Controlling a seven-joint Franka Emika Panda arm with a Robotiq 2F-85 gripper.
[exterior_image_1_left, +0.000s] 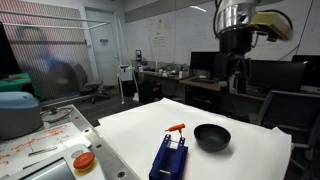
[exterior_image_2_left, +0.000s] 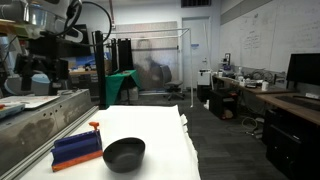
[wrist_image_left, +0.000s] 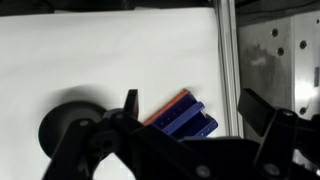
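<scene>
A black bowl (exterior_image_1_left: 212, 137) rests on the white table (exterior_image_1_left: 135, 128); in the wrist view the bowl (wrist_image_left: 66, 120) lies at the left. Beside it stands a blue rack (exterior_image_1_left: 169, 158), with an orange strip along its base in the second exterior view. Something red-orange (exterior_image_1_left: 176, 128) pokes up at the rack's far end. High above the table, my gripper (exterior_image_1_left: 234, 88) hangs clear of both things. In the wrist view its two dark fingers are wide apart, and the blue rack (wrist_image_left: 190, 117) shows far below between them. Nothing is held.
A metal rail (wrist_image_left: 228, 70) runs along one table edge. Past it, a side counter carries a red button (exterior_image_1_left: 84, 160) on a pale box. Much of the white surface away from bowl and rack is bare.
</scene>
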